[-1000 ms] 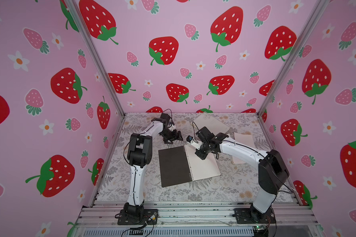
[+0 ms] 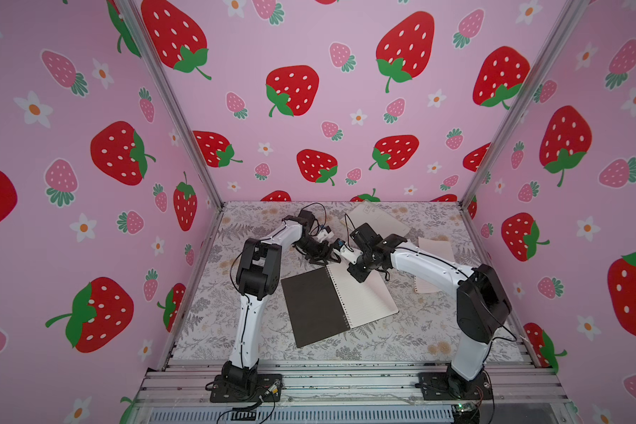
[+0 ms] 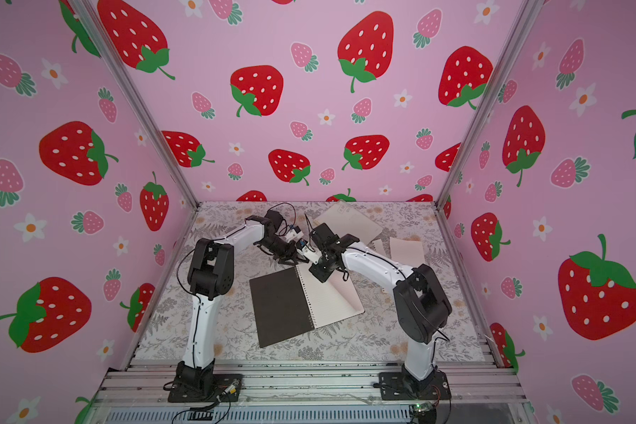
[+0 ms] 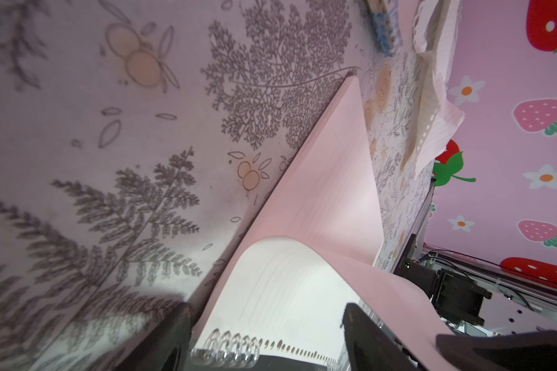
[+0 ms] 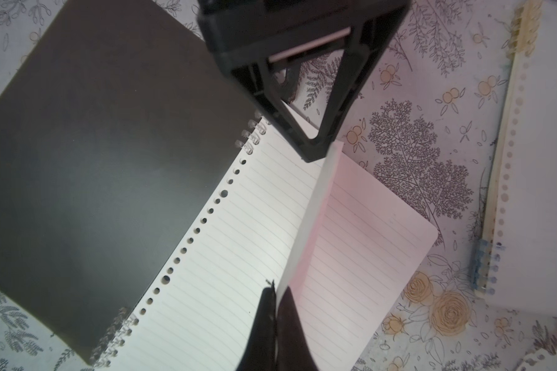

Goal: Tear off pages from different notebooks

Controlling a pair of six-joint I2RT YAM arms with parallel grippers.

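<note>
An open spiral notebook lies mid-table, black cover (image 2: 311, 304) on the left, lined page (image 2: 367, 304) on the right. My right gripper is shut on the page's edge, which rises as a folded strip toward the back in the right wrist view. My left gripper is part open low at the notebook's back end, near the spiral rings; in the right wrist view its black fingers stand over the page's top edge. The lifted page curls over the left wrist view's lower middle.
Another spiral notebook (image 5: 532, 154) lies to the right. Another spiral notebook (image 2: 374, 215) lies at the back centre. The table's left side and front strip are mostly clear.
My left gripper moved right and down to the notebook's back end. The notebook has shifted and turned slightly, its front toward the table's front. The right arm moved slightly.
</note>
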